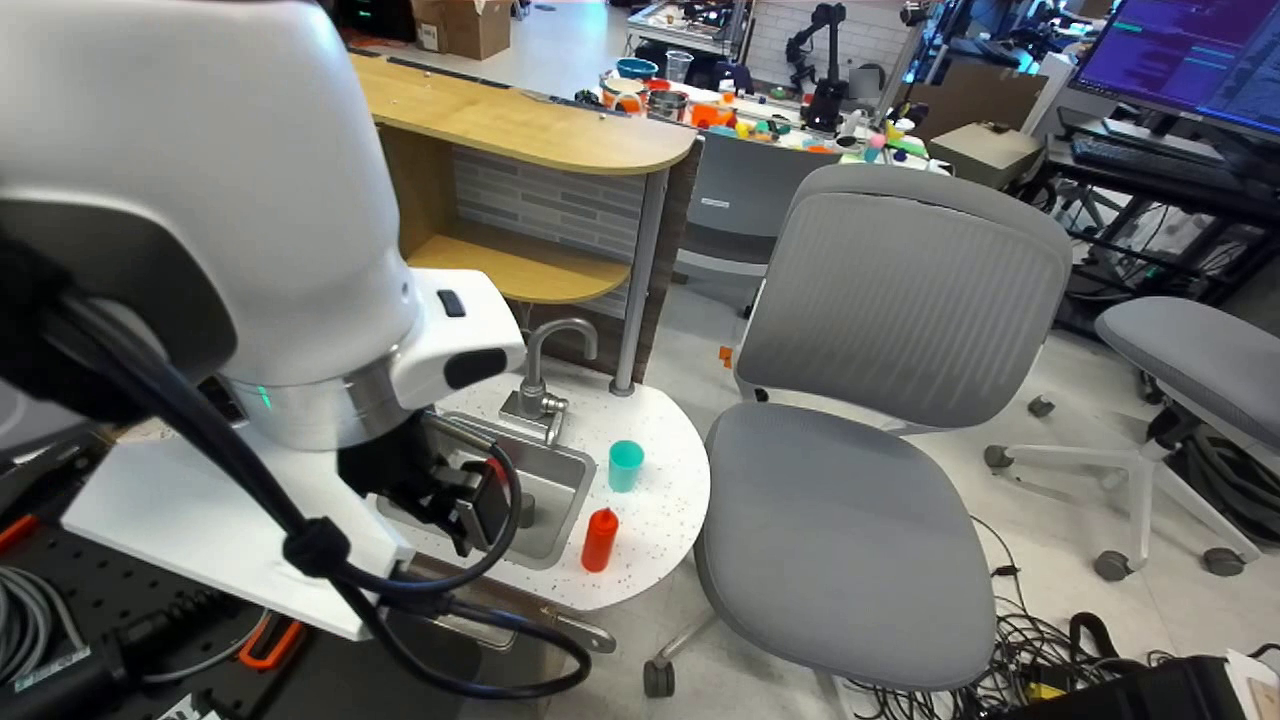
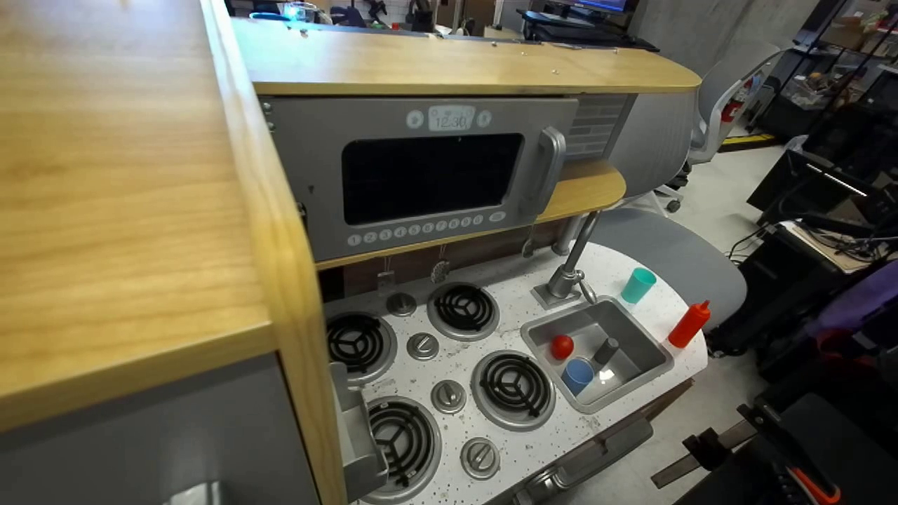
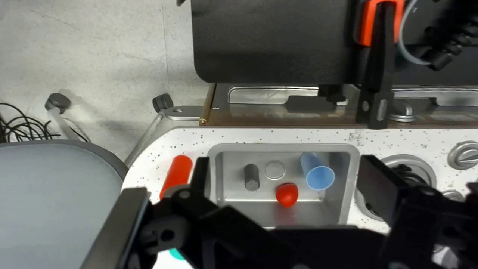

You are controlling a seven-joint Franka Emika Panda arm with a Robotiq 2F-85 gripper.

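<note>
In the wrist view my gripper is open, its fingers wide apart and nothing held between them. Beyond the gap lies the grey sink. Inside are a blue cup standing upright, a red ball-like object and a small grey cylinder. Exterior view 1 has the gripper in front of the sink, with the arm hiding much of the basin. No arm shows above the sink in exterior view 2, where the red object and blue cup are plain.
A teal cup and a red bottle stand on the counter beside the sink. The faucet rises at its back edge. Stove burners flank the other side, below a microwave. A grey chair adjoins the counter.
</note>
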